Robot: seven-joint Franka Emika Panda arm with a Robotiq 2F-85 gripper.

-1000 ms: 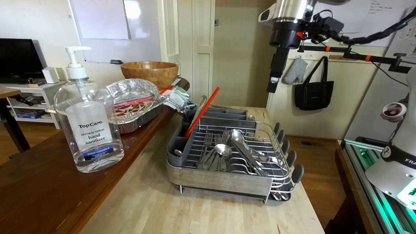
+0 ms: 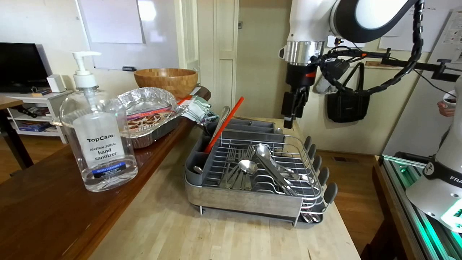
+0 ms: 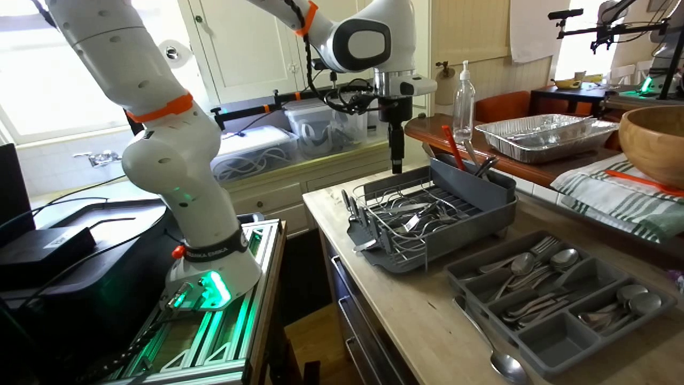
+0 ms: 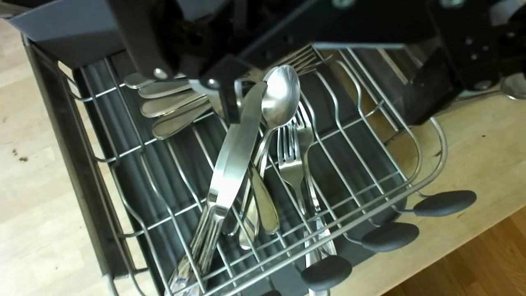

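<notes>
In exterior view 1 my gripper (image 2: 292, 117) hangs in the air above the far right part of the grey dish rack (image 2: 244, 195), clear of it. Its fingers stand wide apart in the wrist view, open and holding nothing. Below lie table knives (image 4: 236, 160), a spoon (image 4: 282, 96), forks (image 4: 291, 165) and several handles, heaped on the rack's wires. Exterior view 2 shows a grey cutlery tray (image 3: 529, 349) on the counter in front of the rack, with spoons and forks in some compartments and its near corner one empty. A loose large spoon (image 3: 506, 367) lies beside the tray.
A red-handled utensil (image 2: 224, 125) sticks up from the rack's holder. Grey knobs (image 4: 389, 237) line one rack side. On the raised brown ledge stand a sanitizer bottle (image 2: 101, 143), a foil pan (image 2: 147, 138) and a wooden bowl (image 2: 166, 80). Bare counter lies before the rack.
My gripper has come down and to the left in exterior view 1, nearer the rack. The rack and its cutlery look unmoved.
</notes>
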